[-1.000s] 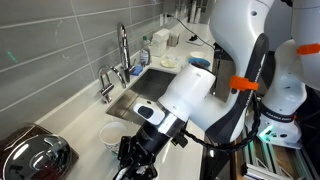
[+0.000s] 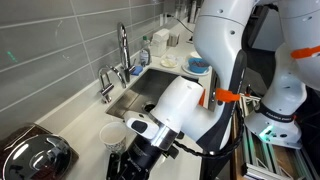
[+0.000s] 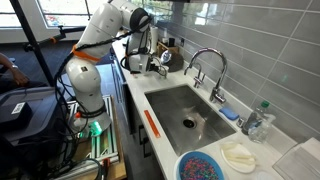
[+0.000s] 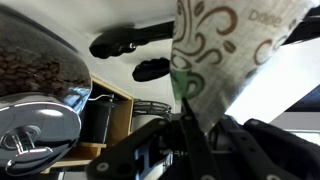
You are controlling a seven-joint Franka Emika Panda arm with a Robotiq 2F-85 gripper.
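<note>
In the wrist view a white item with brown swirls point(image 4: 225, 45) and some lettering rises from between the fingers of my gripper, which is shut on it. The item is blurred, so its full shape cannot be told. In exterior view 1 my gripper point(image 2: 122, 163) is low over the counter's near end, its fingertips hard to make out. Just behind it is a white cup point(image 2: 113, 136); whether this is the held item I cannot tell.
A round clear lid over coffee beans point(image 4: 35, 65) fills the wrist view's left side, with black handles point(image 4: 130, 38) near it. A dark round appliance point(image 2: 38, 155) stands left. The sink point(image 3: 190, 115), tap point(image 3: 218, 65) and blue bowl point(image 3: 198, 165) lie farther along the counter.
The arm's upper white link has swung down and to the left in exterior view 1. The gripper has shifted slightly and stays low near the white cup.
</note>
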